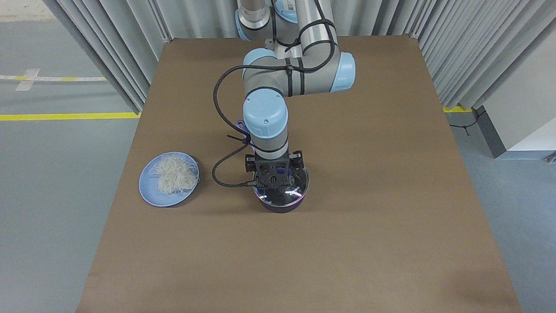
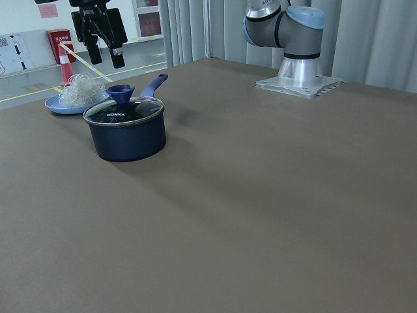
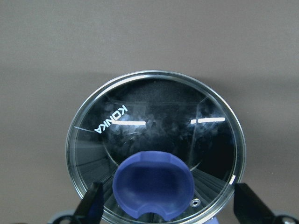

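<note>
A dark blue saucepan [image 2: 128, 141] with a glass lid [image 3: 149, 98] stands on the table; its blue lid knob [image 3: 153, 184] fills the lower middle of the wrist view. The gripper [image 2: 104, 57] is open, hanging just above the pot, its fingertips at either side of the knob in the wrist view, with nothing between them visible in the left view. In the front view the gripper hides most of the lid. A light blue plate [image 1: 148, 182] of white noodle-like strands [image 1: 176, 173] sits beside the pot.
The brown table [image 1: 396, 208] is clear to the right and in the foreground. The pot's handle [image 2: 155, 83] points toward the back, under the arm in the front view. Curtains line the back edge.
</note>
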